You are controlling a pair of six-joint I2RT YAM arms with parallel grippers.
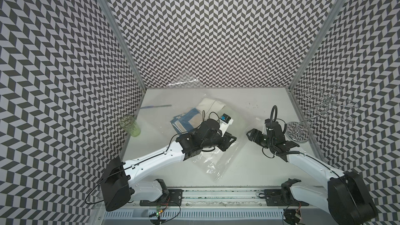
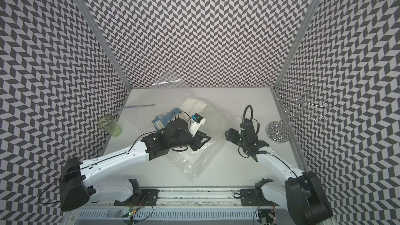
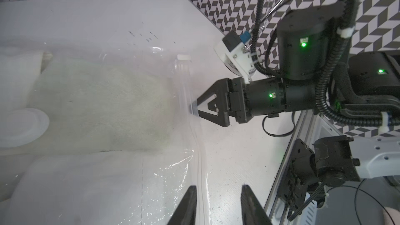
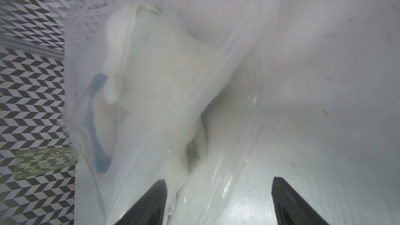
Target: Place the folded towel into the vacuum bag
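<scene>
The clear vacuum bag (image 1: 216, 168) lies spread over the middle of the table, with a round white valve (image 3: 25, 127). A pale beige-green folded towel (image 3: 104, 104) shows through its plastic. In the right wrist view, folds of film cover much of the towel (image 4: 166, 70). My left gripper is over the bag's right edge, its fingers apart and nothing seen held. My right gripper stands open at the bag's right side. From the left wrist it appears close to the bag's edge strip (image 3: 193, 120); contact is unclear.
A blue-and-tan panel (image 1: 187, 120) lies at the bag's left part. A green glass (image 1: 130, 125) stands at the left edge, and a wire rack (image 1: 298, 132) at the right. The right front of the table is clear.
</scene>
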